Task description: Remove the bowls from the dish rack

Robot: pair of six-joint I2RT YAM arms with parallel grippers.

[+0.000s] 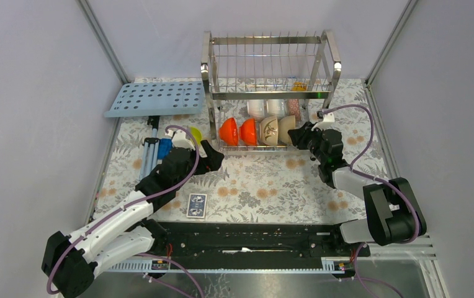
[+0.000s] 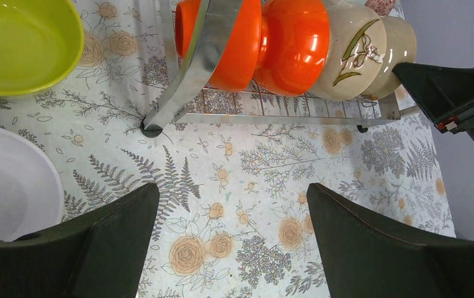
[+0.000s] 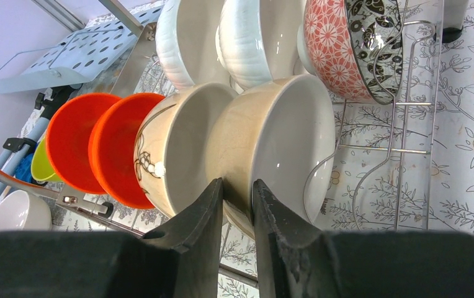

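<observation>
The dish rack (image 1: pixel 222 148) holds a front row of bowls on edge: two orange bowls (image 2: pixel 291 46), a flower-patterned cream bowl (image 2: pixel 353 54) and a plain beige bowl (image 3: pixel 293 143) at the right end. In the back row are two white bowls (image 3: pixel 188 37) and a red-patterned bowl (image 3: pixel 329 46). My right gripper has its fingertips close together on either side of the beige bowl's wall; whether they press on it cannot be told. My left gripper is open and empty, left of the rack's front.
Left of the rack, a green bowl (image 2: pixel 20 43) and a white bowl (image 2: pixel 8 186) rest on the table. A blue perforated tray (image 1: pixel 157 99) stands at the back left, and a patterned card (image 1: pixel 196 205) lies in front. Table space before the rack is clear.
</observation>
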